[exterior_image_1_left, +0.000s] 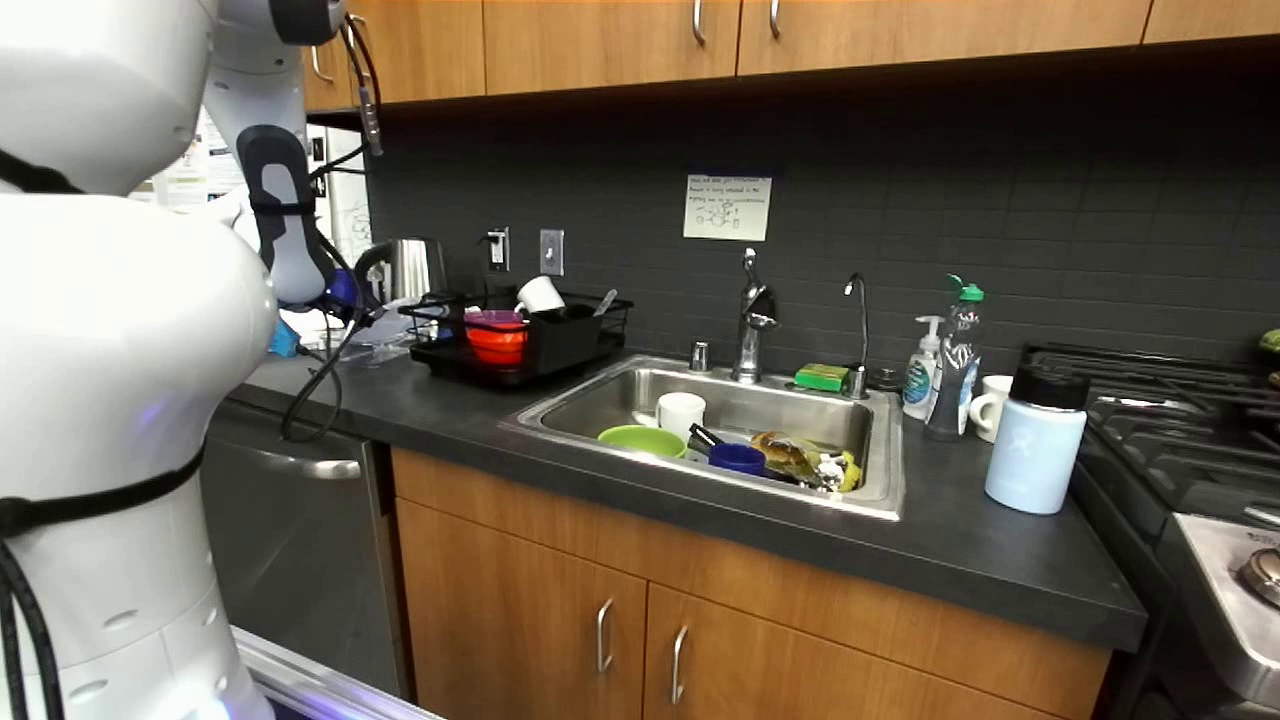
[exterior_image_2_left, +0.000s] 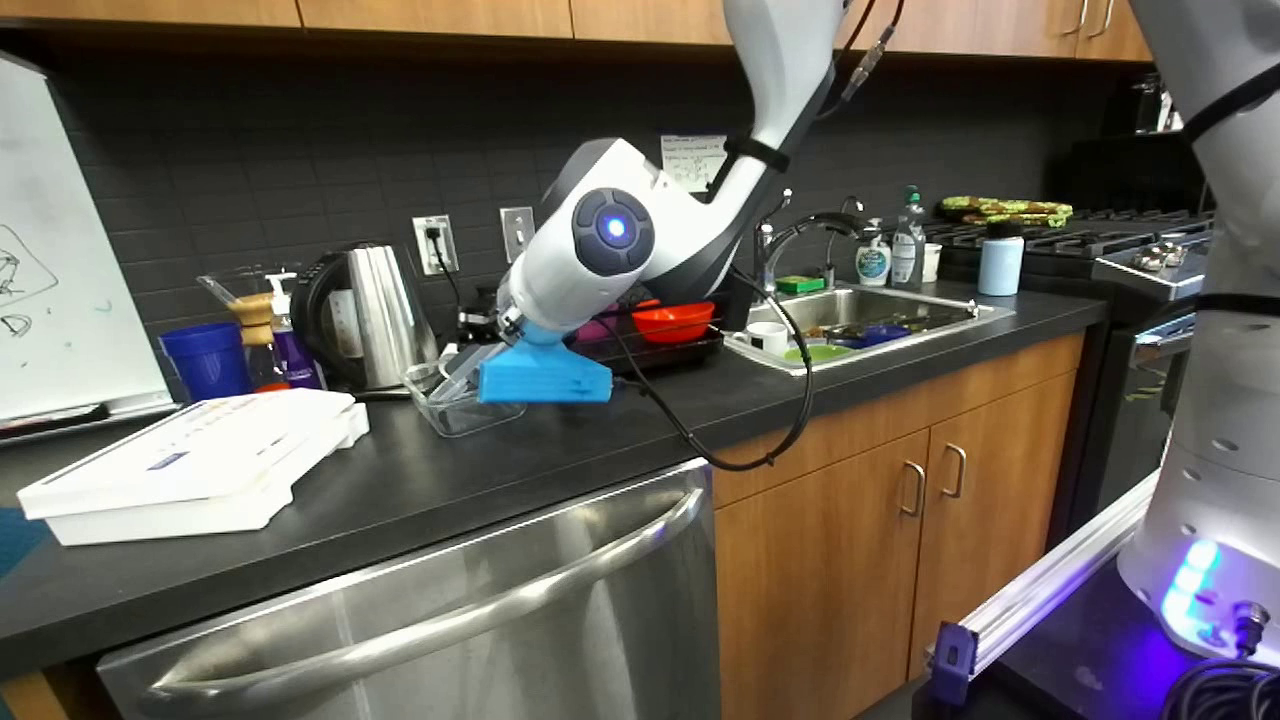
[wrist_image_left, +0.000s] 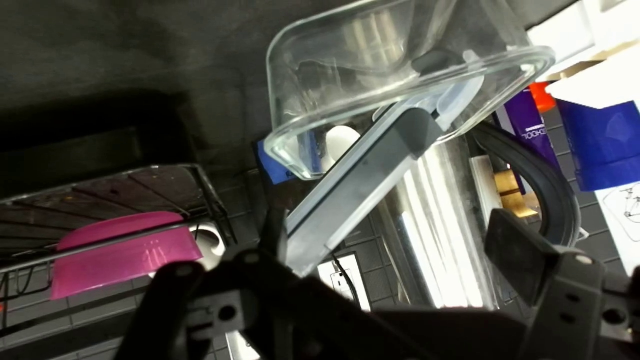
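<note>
My gripper is open, its two dark fingers wide apart. A utensil with a grey handle (wrist_image_left: 366, 180) leans out of a clear glass container (wrist_image_left: 408, 99). In the wrist view the handle's near end appears close to the left finger (wrist_image_left: 274, 234); whether they touch I cannot tell. In exterior view 2 the glass container (exterior_image_2_left: 465, 414) stands on the counter, and the blue part at the arm's end (exterior_image_2_left: 546, 374) partly covers the gripper and the utensil. In exterior view 1 the gripper is mostly hidden behind the arm.
Behind the container stands a steel kettle (exterior_image_2_left: 381, 314). A dish rack with a red bowl (exterior_image_2_left: 674, 322) is on the sink side; a pink bowl (wrist_image_left: 126, 249) shows in the wrist view. White boxes (exterior_image_2_left: 198, 462) lie on the counter. The sink (exterior_image_1_left: 720, 396) holds dishes.
</note>
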